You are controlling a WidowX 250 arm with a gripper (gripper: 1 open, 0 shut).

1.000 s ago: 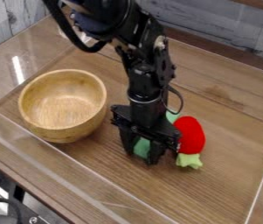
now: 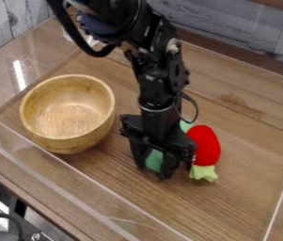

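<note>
The black arm reaches down from the top to the table, its gripper point(image 2: 156, 156) low over a green item point(image 2: 154, 163). The fingers are closed in around that item, partly hiding it. A red object point(image 2: 204, 143) lies just to the right of the gripper, with a pale green piece point(image 2: 204, 173) below it. A bit of green also shows behind the gripper, near the red object.
A wooden bowl point(image 2: 67, 112) sits to the left of the gripper. The wooden table point(image 2: 235, 75) is bare at the back right and along the front. Its left edge borders a pale area at the upper left.
</note>
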